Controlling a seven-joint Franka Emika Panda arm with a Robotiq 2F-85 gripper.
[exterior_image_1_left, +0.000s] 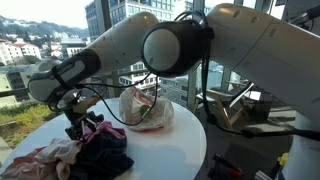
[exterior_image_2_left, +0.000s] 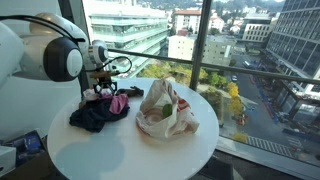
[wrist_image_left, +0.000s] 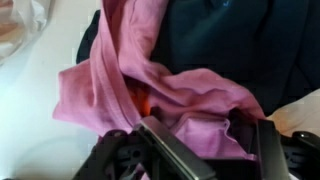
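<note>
A pink cloth (wrist_image_left: 185, 90) fills the middle of the wrist view, lying in folds over a dark navy cloth (wrist_image_left: 225, 35). My gripper is low over it, its fingers (wrist_image_left: 175, 148) apart, with a fold of pink between or just beyond them. Whether the cloth is touched cannot be made out. In exterior view 1 the gripper (exterior_image_1_left: 84, 125) points down at the pile, at the back of the dark cloth (exterior_image_1_left: 102, 155). A beige-pink cloth (exterior_image_1_left: 45, 160) lies left of that. Exterior view 2 shows pink cloth (exterior_image_2_left: 117, 103) right beside the gripper (exterior_image_2_left: 105, 88).
A white plastic bag (exterior_image_1_left: 147, 110) with something green inside stands to the right of the pile on the round white table (exterior_image_1_left: 170, 155). Bare tabletop lies in front of the bag. Large windows are behind the table, and a chair (exterior_image_1_left: 240, 105) stands off to the right.
</note>
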